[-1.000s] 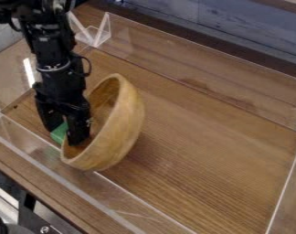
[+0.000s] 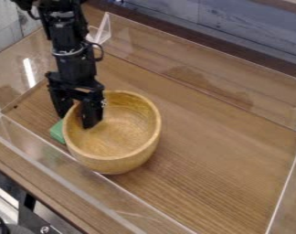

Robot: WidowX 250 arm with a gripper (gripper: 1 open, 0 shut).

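Note:
A large tan bowl [image 2: 120, 137] sits upright on the left part of the wooden table, near its front edge. My black gripper [image 2: 78, 105] reaches down from the top left to the bowl's left rim, its lower parts overlapping the rim; whether the fingertips touch it is hard to tell. The fingers are dark and their gap is unclear. A small green object [image 2: 58, 130] lies just left of the bowl, partly hidden behind it and the gripper.
The wooden table [image 2: 224, 137] is otherwise clear to the right and behind the bowl. Raised rims or walls border it along the back and left.
The bowl, tipped up on its side a second ago, now rests flatter and upright. My gripper has moved slightly up and back.

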